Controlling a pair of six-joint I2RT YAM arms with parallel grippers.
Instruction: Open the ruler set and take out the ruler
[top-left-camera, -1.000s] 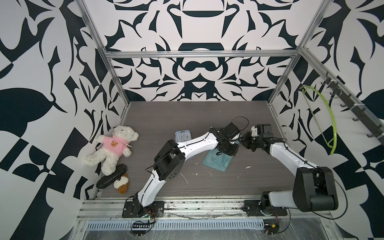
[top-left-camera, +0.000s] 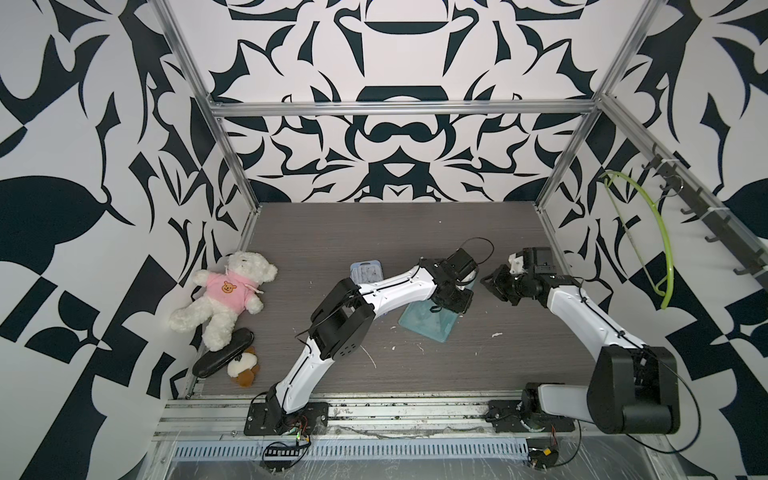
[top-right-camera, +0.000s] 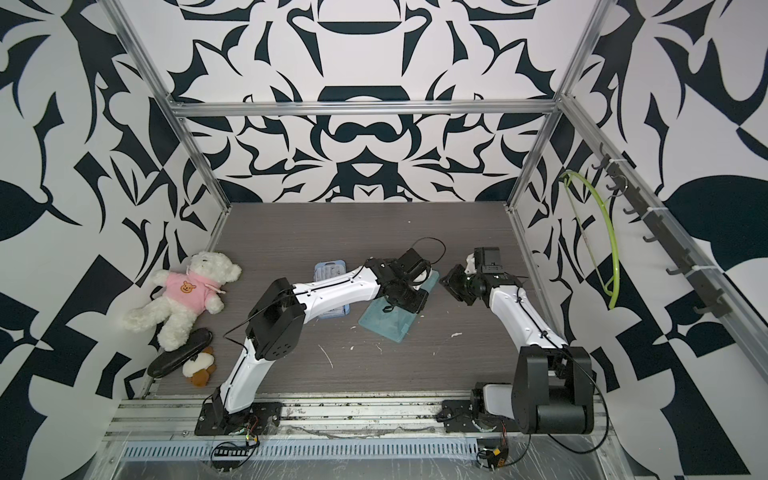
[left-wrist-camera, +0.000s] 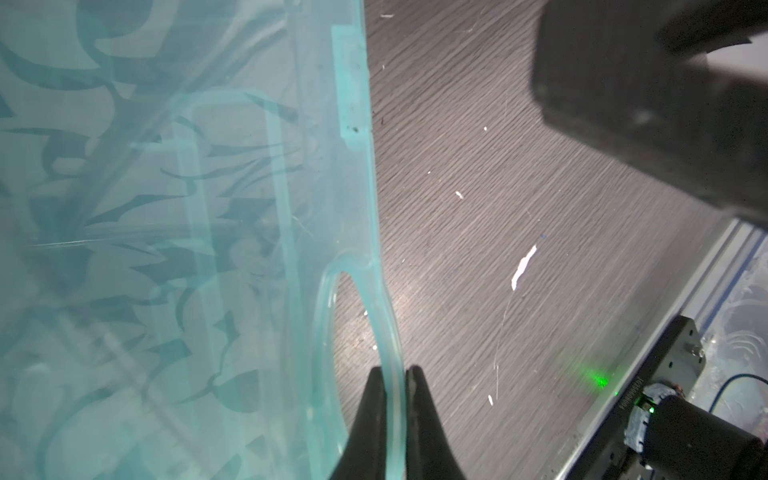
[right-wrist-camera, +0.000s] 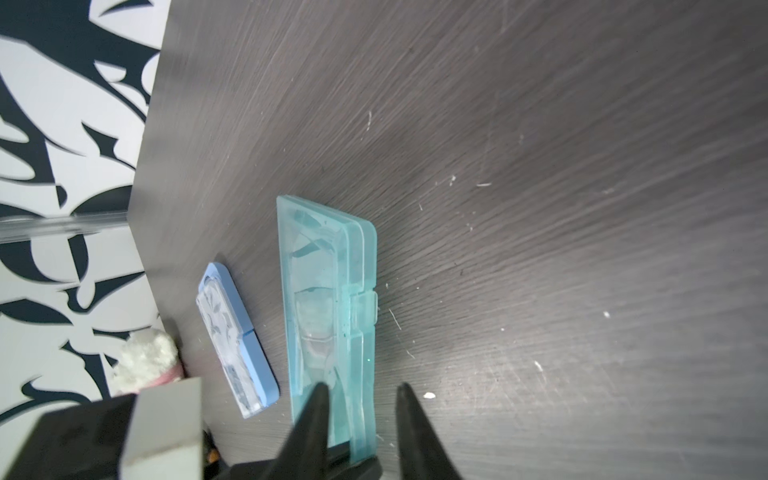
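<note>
A translucent teal ruler case (top-left-camera: 424, 324) is held at the centre right by my left gripper, which is shut on its edge beside an oval handle opening. In the right wrist view the case (right-wrist-camera: 320, 272) appears as a long flat box with a clasp on its near side; I cannot tell whether a ruler is inside. My right gripper stands part open just to the right of the case in the top views, with nothing visible gripped between its fingers.
A small blue-edged case (top-left-camera: 366, 270) lies behind my left arm. A white teddy bear (top-left-camera: 228, 296), a black case (top-left-camera: 220, 356) and a small brown-white toy (top-left-camera: 244, 368) lie at the left. The back of the table is clear.
My right gripper has drawn slightly rightward, away from the teal case. My left gripper and the case have shifted slightly left.
</note>
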